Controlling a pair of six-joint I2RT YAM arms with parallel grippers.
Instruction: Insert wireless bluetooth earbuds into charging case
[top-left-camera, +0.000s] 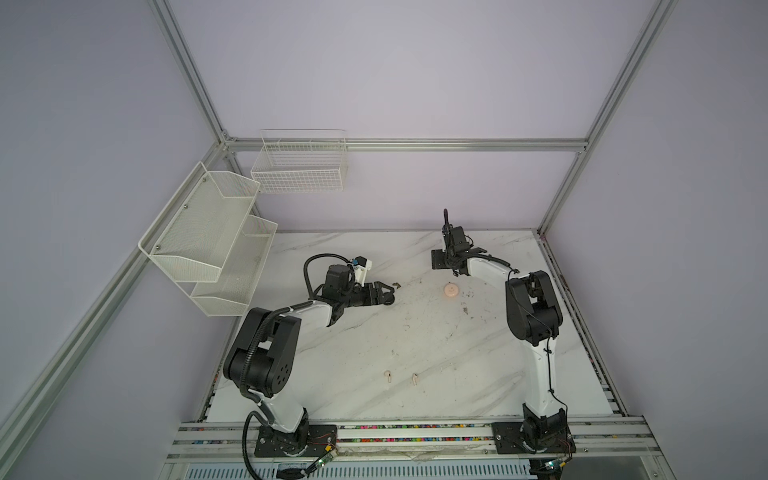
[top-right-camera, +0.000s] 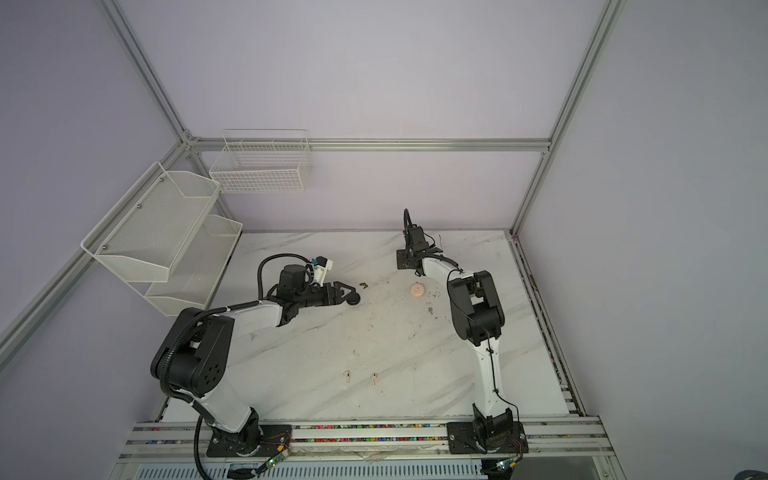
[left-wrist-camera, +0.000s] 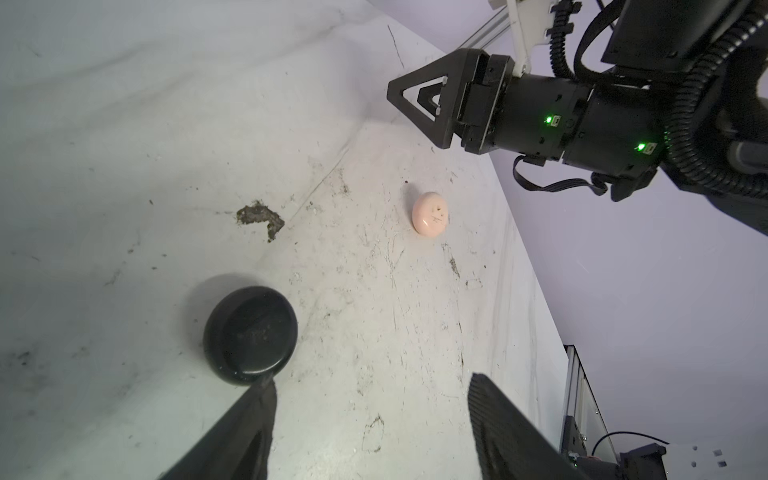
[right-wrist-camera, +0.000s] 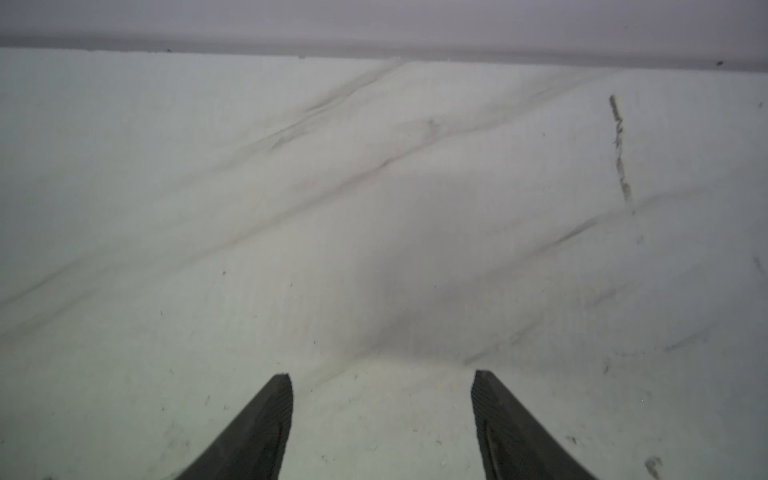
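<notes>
A round black charging case (left-wrist-camera: 250, 334) lies on the marble table, just beyond the open fingers of my left gripper, which hold nothing. A pale pink round piece (left-wrist-camera: 429, 213), perhaps another case, sits to the right of it, below my right arm (left-wrist-camera: 576, 120). In the right wrist view, my right gripper is open over bare table near the back edge. Two small pale pieces, apparently earbuds (top-left-camera: 388, 376) (top-left-camera: 415, 377), lie at the table's front centre.
A white mesh shelf (top-left-camera: 208, 240) is mounted on the left wall and a wire basket (top-left-camera: 298, 160) on the back wall. The front and middle of the table are mostly clear.
</notes>
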